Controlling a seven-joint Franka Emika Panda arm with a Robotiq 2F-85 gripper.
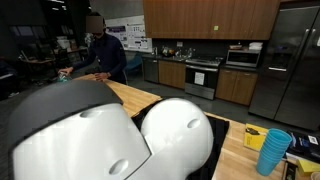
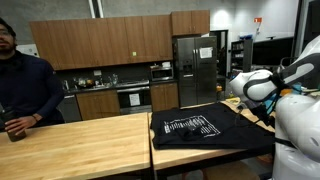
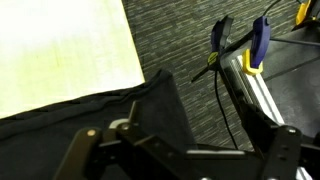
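My gripper stands open at the bottom of the wrist view, with nothing between its fingers. Below it are the corner of a black cloth [image 3: 60, 135], the pale wooden tabletop [image 3: 60, 50] and the grey carpet. In exterior view 1 the white arm [image 1: 90, 140] fills the lower left, and the gripper is not discernible there. Exterior view 2 has the arm [image 2: 275, 95] at the right edge, beside the black-covered part of the table. A stack of blue cups [image 1: 272, 152] stands on the wood at the right of exterior view 1.
Near the blue cups lies a yellow item [image 1: 255, 137]. A person [image 2: 35, 85] stands at the far left by the table, holding a dark cup [image 2: 14, 124]. Clamps with blue and yellow parts [image 3: 260, 45] sit beyond the table edge. Bare wood [image 2: 80, 145] is mostly clear only on the left of exterior view 2.
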